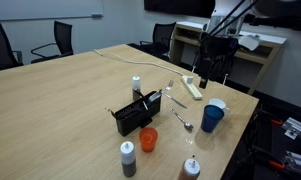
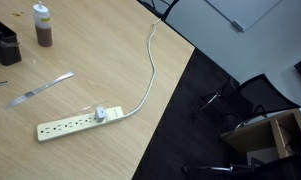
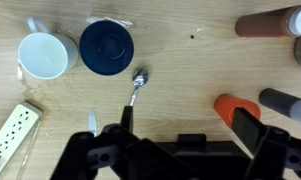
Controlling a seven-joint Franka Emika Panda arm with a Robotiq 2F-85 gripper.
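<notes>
High over the right part of the table hangs my gripper (image 1: 207, 80), its fingers apart and empty. Seen from the wrist, the open gripper is above the black box (image 3: 193, 140), touching nothing. A blue cup (image 3: 106, 48) stands beside a white mug (image 3: 47, 54), with a metal spoon (image 3: 138, 88) lying near them. Across the table is an orange cup (image 3: 235, 106). In the second exterior view a white power strip (image 2: 78, 124) lies flat with a plug in it; the gripper is out of that view.
Bottles stand around the box, among them a grey one (image 1: 128, 160) and a brown one (image 3: 272, 22). A knife (image 2: 40, 90) lies near the power strip. The cable (image 2: 153, 60) runs to the table's far edge. The table's left side (image 1: 50, 120) is clear.
</notes>
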